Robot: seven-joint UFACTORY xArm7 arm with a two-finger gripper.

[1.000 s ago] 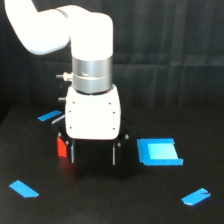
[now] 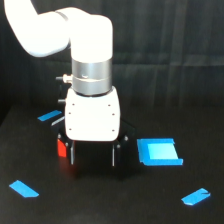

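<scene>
The white arm's gripper [image 2: 93, 153] hangs over the dark table in the middle-left of the camera view, its two thin fingers apart with nothing visible between them. A red object [image 2: 61, 148] stands just left of the gripper, partly hidden behind it. To the right lies a light blue square bordered with blue tape [image 2: 160, 152].
Strips of blue tape lie at the front left [image 2: 24, 188], front right [image 2: 197, 196] and back left [image 2: 49, 115] of the dark table [image 2: 120, 200]. The front middle is clear, and a dark curtain hangs behind.
The gripper has shifted very slightly, with its fingers still apart. The red object and the blue tape are where they were.
</scene>
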